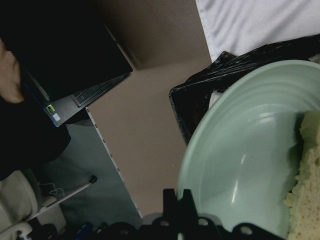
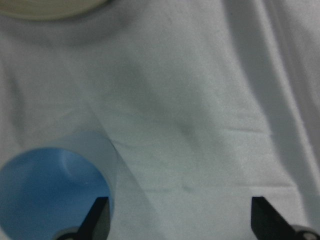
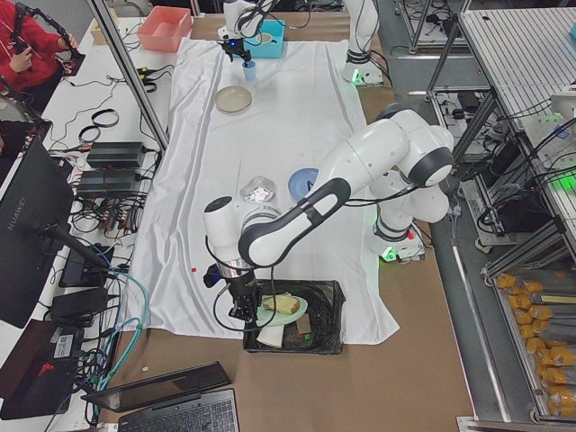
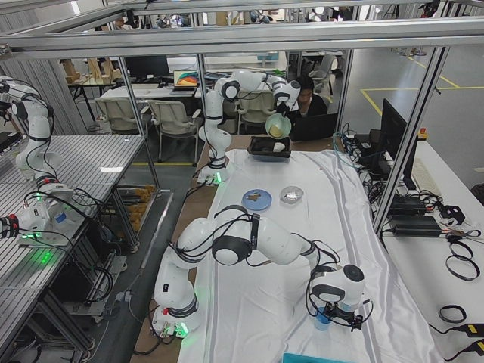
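A pale green plate (image 1: 235, 165) carrying a piece of yellowish, crumbly food (image 1: 307, 190) is in my left gripper, which is shut on its rim, above a black-lined bin (image 3: 324, 324). In the right wrist view a blue cup (image 2: 52, 195) stands on the white cloth at lower left, below the left fingertip of my open right gripper. The rim of a tan plate (image 2: 55, 10) shows beyond it.
A blue plate (image 4: 256, 200) and a foil dish (image 4: 292, 193) sit mid-cloth. A laptop (image 1: 60, 50) lies beside the bin on brown board. A teal box (image 4: 318, 358) is at the right arm's end.
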